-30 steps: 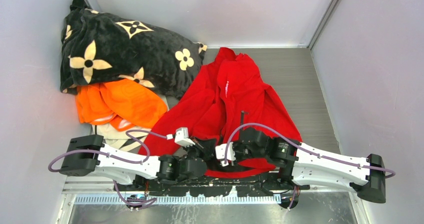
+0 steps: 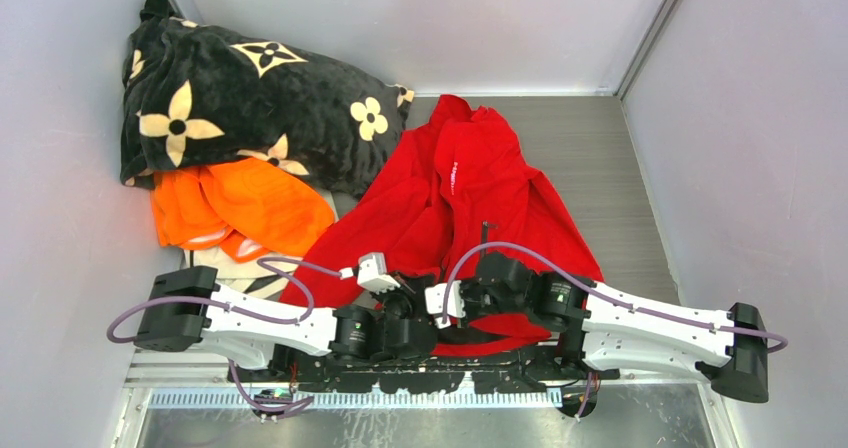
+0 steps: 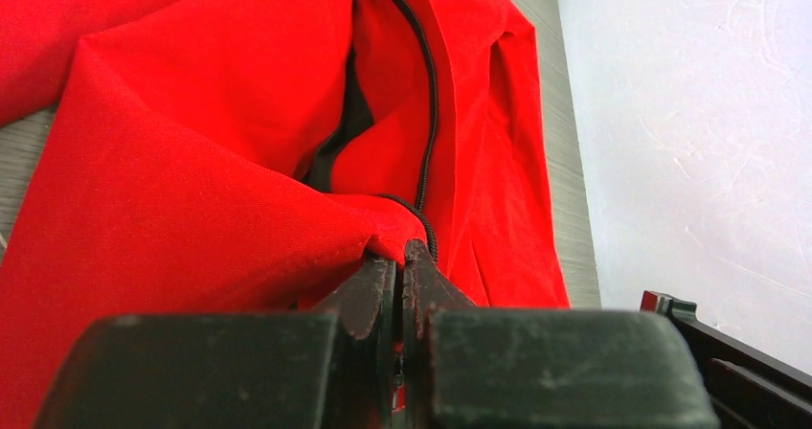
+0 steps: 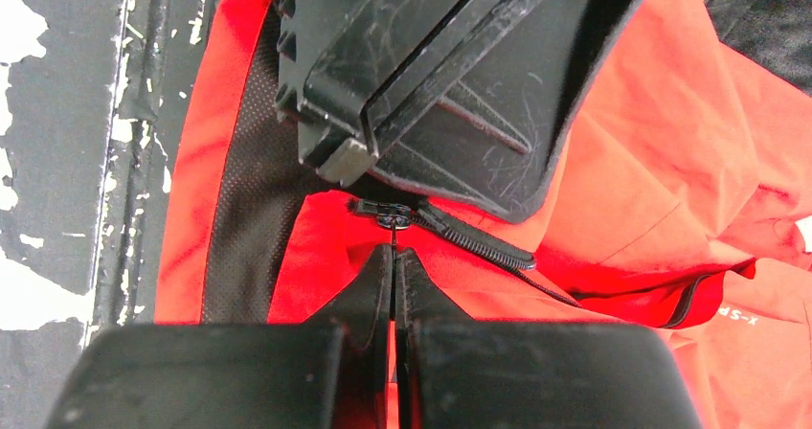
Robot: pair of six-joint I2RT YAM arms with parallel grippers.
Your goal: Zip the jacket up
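Note:
The red jacket [image 2: 480,178] lies open, its lower hem under both grippers, which are close together in the top view. In the left wrist view my left gripper is shut at a fold of red fabric beside the curved black zipper [image 3: 426,94]; whether fabric is pinched between its tips is hard to tell. In the right wrist view my right gripper is shut on the small zipper pull, just below the slider [image 4: 393,216] at the zipper's end. The black body of the other gripper sits right above it.
A dark patterned pillow [image 2: 250,98] and orange garments [image 2: 240,208] lie at the left. Bare grey floor [image 2: 590,148] shows at the back right. White walls enclose the back and sides; a metal edge runs along the front.
In the top view both arms have shifted slightly, the left one a little to the right, the right one slightly leftward. The jacket's upper part looks unchanged.

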